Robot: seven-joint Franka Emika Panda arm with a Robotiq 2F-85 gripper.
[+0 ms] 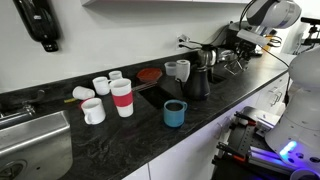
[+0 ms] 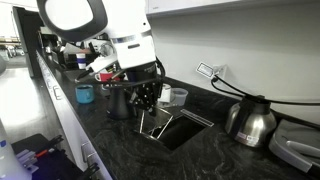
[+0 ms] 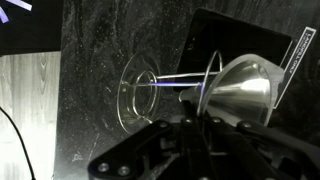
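At the bottom of the wrist view, my gripper is shut on a shiny metal cone point(image 3: 245, 88), close to its rim. Thin rods and a clear round base point(image 3: 128, 95) form a wire stand beside the cone; whether the two are joined I cannot tell. In the second exterior view, the wire stand point(image 2: 153, 124) shows under my gripper point(image 2: 146, 97), over the dark counter. The first exterior view has my gripper point(image 1: 240, 50) at the far right, where its fingers and load are too small to make out.
A steel kettle point(image 2: 249, 120) stands by the wall, near a dark recessed panel point(image 2: 182, 134). Along the counter are a black kettle point(image 1: 196, 84), a teal mug point(image 1: 174, 113), a red-and-white cup point(image 1: 122, 98) and white mugs. Dark counter point(image 1: 100, 155) lies bare near its front edge.
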